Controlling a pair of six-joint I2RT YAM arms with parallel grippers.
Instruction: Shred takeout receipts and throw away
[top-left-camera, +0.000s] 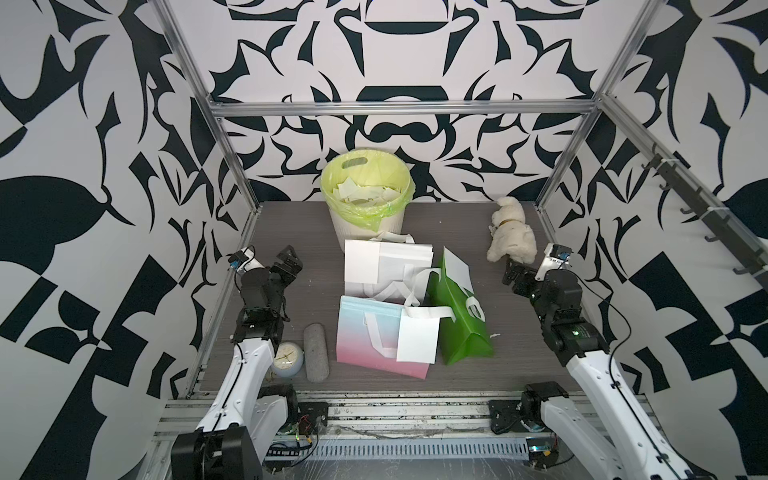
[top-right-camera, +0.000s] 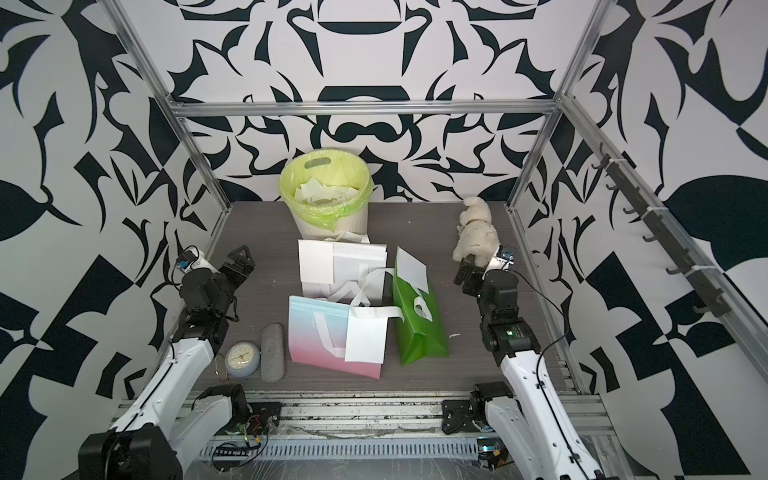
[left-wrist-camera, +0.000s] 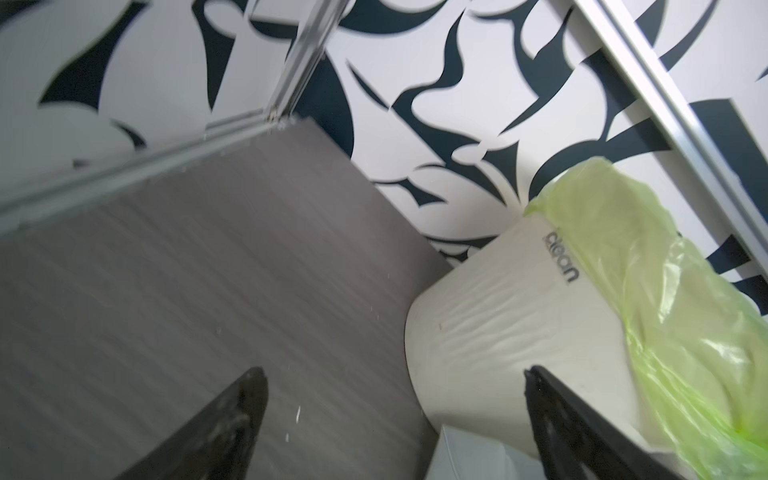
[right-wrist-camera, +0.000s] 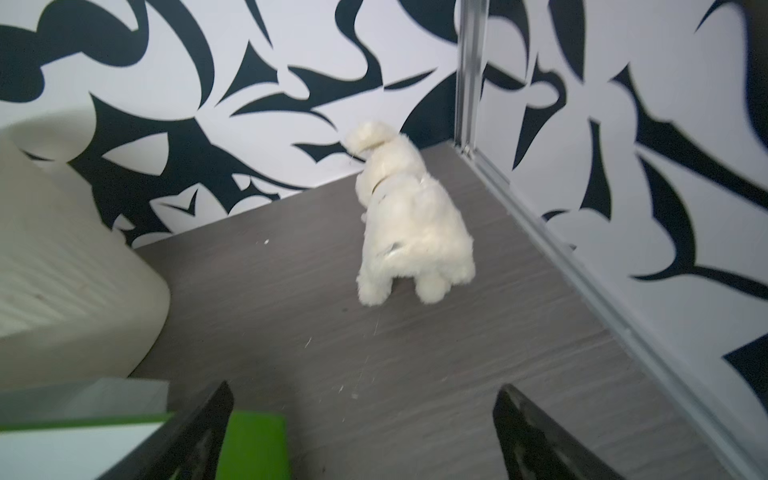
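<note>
White paper pieces (top-left-camera: 364, 192) lie inside the trash bin (left-wrist-camera: 512, 328), which is lined with a yellow-green bag (top-left-camera: 392, 212) at the back of the table. In front of it are three paper bags: a white one (top-left-camera: 388, 260), a pink-and-blue one (top-left-camera: 368, 320) and a green one (top-left-camera: 460, 324). White papers (top-left-camera: 417, 336) show on their fronts; whether these are receipts I cannot tell. My left gripper is open and empty, raised left of the bags. On the right, my right gripper also stands open, nothing between its fingers.
A white plush dog (right-wrist-camera: 416, 224) stands at the back right. Front left hold a round clock (top-left-camera: 288, 359) and a grey cylinder-like object (top-left-camera: 316, 352). Bare tabletop (top-right-camera: 256, 292) lies left of the bags, and a small white scrap (top-right-camera: 454, 335) right of the green bag.
</note>
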